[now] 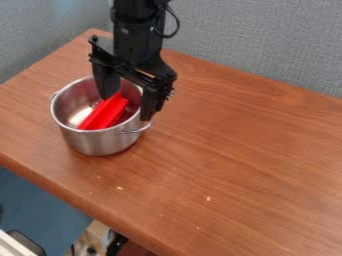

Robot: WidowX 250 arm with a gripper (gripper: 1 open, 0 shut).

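Note:
A steel pot (pixel 96 141) with wire handles stands on the left part of the wooden table, a red oblong object (pixel 103 115) lying inside it. The black gripper (pixel 128 92) is open over the pot's back half, its fingers reaching down at either side just above the red object, with nothing visibly held. The near finger partly covers the pot's back right rim.
The wooden table (pixel 241 180) is clear to the right of the pot. A grey wall runs behind it. Beyond the table's left edge lie a blue floor and some clutter at the bottom left.

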